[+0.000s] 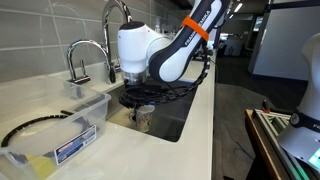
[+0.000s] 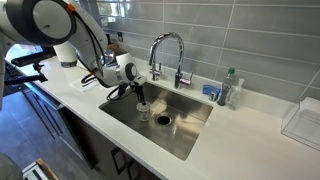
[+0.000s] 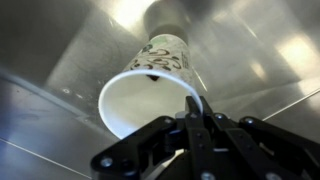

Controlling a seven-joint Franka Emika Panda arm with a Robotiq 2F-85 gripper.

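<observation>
A pale paper cup with a dark printed pattern is inside the sink, and its white open mouth faces the wrist camera. My gripper is shut on the cup's rim at one side. In exterior view 1 the cup shows just below the gripper, partly behind the counter's near edge. Exterior view 2 has the cup over the left part of the steel sink. Whether its base touches the sink floor I cannot tell.
The faucet rises behind the sink. Soap bottles stand to its right at the back. In exterior view 1 a clear plastic bin sits on the counter at the left. The counter in front is bare.
</observation>
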